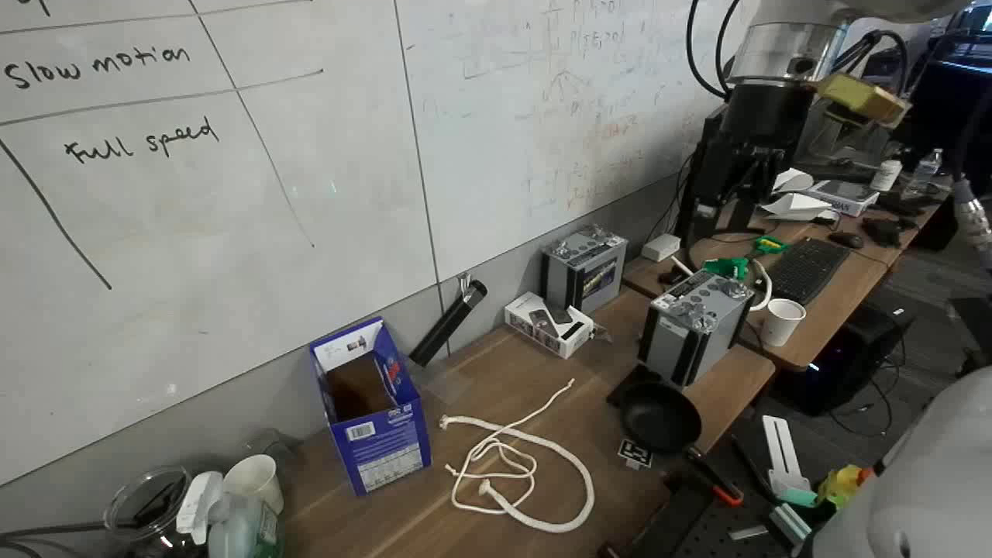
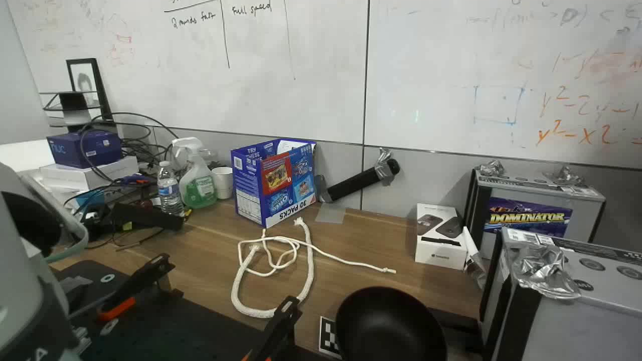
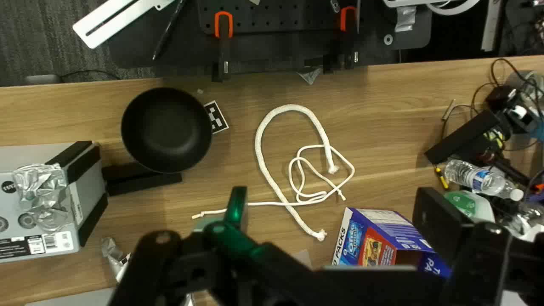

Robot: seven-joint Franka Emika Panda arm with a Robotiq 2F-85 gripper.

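Note:
My gripper stands open over the table in the wrist view, its dark fingers far apart and nothing held between them. On the wood below, a thick white rope (image 3: 293, 107) lies in a U-shaped curve. A thinner white cord (image 3: 255, 204) crosses it, with loose loops inside the curve and one end stretched out straight. In exterior view 1 the gripper hangs high at the upper right, well away from both ropes. The thick rope (image 2: 311, 258) and its frayed ends also show in exterior view 2.
An open blue snack box (image 1: 386, 446) stands near the whiteboard wall. A black pan (image 3: 166, 130) sits at the table's edge, near two grey battery-like boxes (image 1: 693, 330). Beyond the snack box are a spray bottle (image 2: 198, 183) and a paper cup (image 2: 222, 182). Bare wood surrounds the ropes.

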